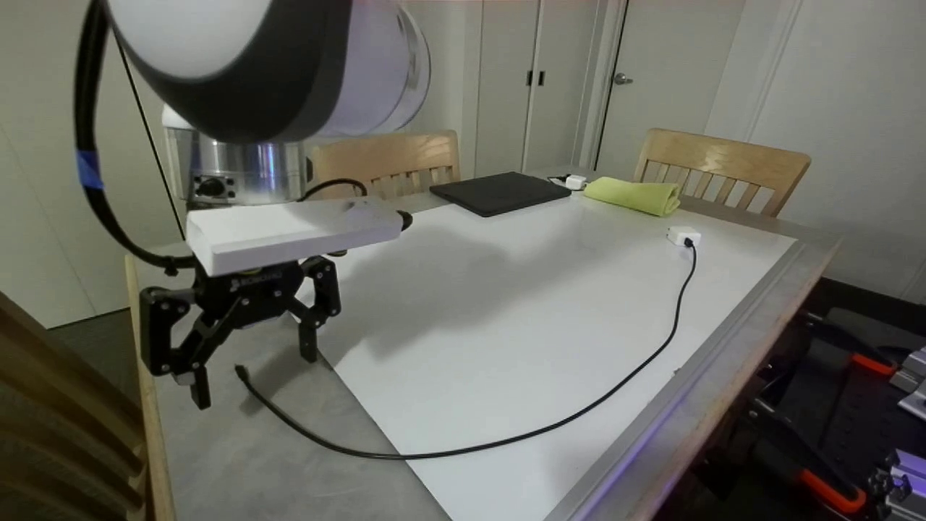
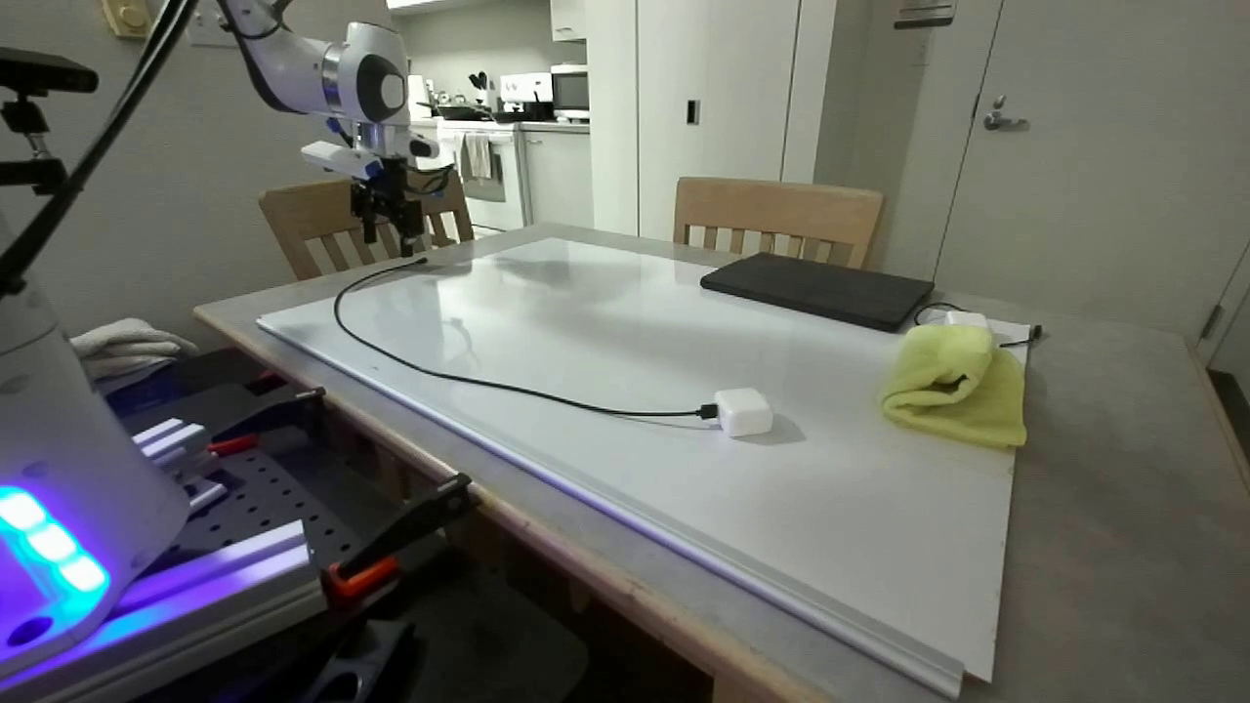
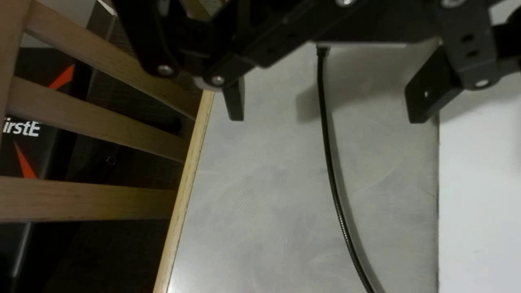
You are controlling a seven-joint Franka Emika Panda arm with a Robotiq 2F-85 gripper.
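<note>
A black cable (image 1: 521, 438) runs from a white charger block (image 1: 683, 235) across the white board and onto the bare grey tabletop, where its free plug (image 1: 242, 373) lies. My gripper (image 1: 255, 372) is open just above that plug end, its fingers spread wide on either side. From the wrist, the cable (image 3: 328, 146) passes between the two fingertips, untouched, with its plug (image 3: 322, 51) near the gripper body. In the second exterior view, the gripper (image 2: 389, 234) hovers at the table's far left end, by the cable's tip.
A closed black laptop (image 1: 500, 192), a folded yellow-green cloth (image 1: 634, 195) and another white block (image 1: 574, 181) sit at the far side. A wooden chair (image 3: 93, 112) stands close to the table's edge beside the gripper. Most of the white board (image 1: 486, 304) is clear.
</note>
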